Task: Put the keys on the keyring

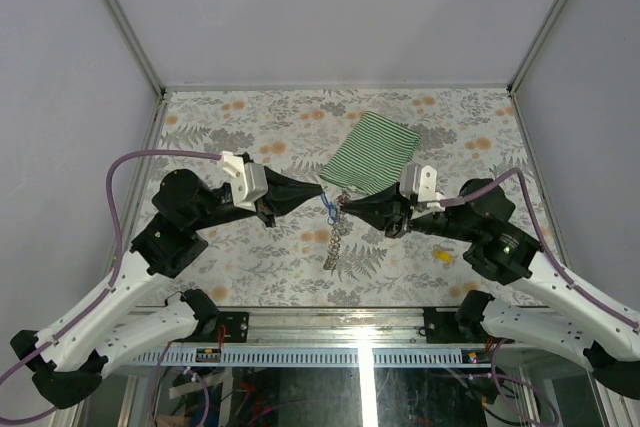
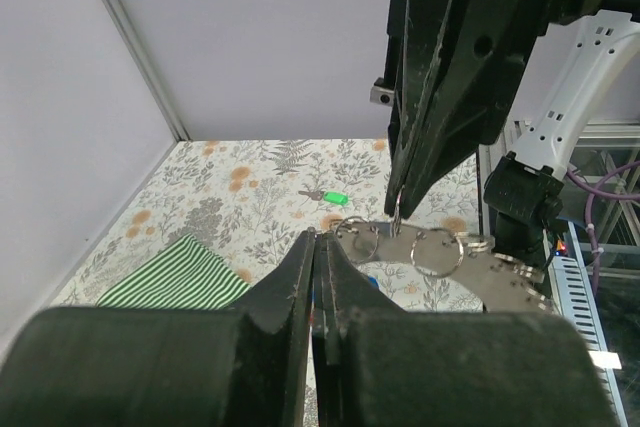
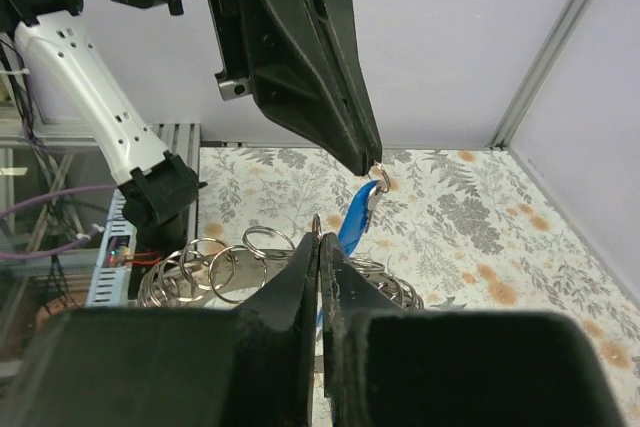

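My left gripper is shut on a small metal ring at the top of a blue clip-like piece, which hangs between the two grippers. My right gripper is also shut, pinching a thin metal part of a grey strip of metal rings. In the top view this ring strip dangles below the right fingertips. The lower part of the blue piece is hidden behind the right fingers, so whether it is linked to a ring is unclear. On the table lies a green-headed key.
A green-striped cloth lies on the flowered table behind the grippers. Something small and yellow shows under the right arm. The left and far right of the table are clear.
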